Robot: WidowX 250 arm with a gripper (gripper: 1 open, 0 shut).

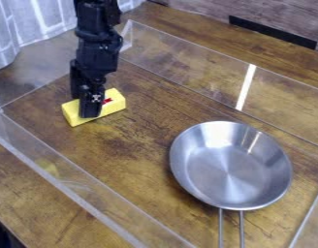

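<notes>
The black gripper [89,95] is open and hangs low over a yellow block [84,113], its fingers reaching down onto or just in front of the block's upper left part. The block lies on the wooden table, left of centre, with a small red patch visible near the gripper. Whether the fingers touch it is hard to tell.
A steel pan [231,160] with its long handle toward the front sits at the right. The wooden table [123,194] is clear in the middle and front left. Clear panel edges run along the left and right sides.
</notes>
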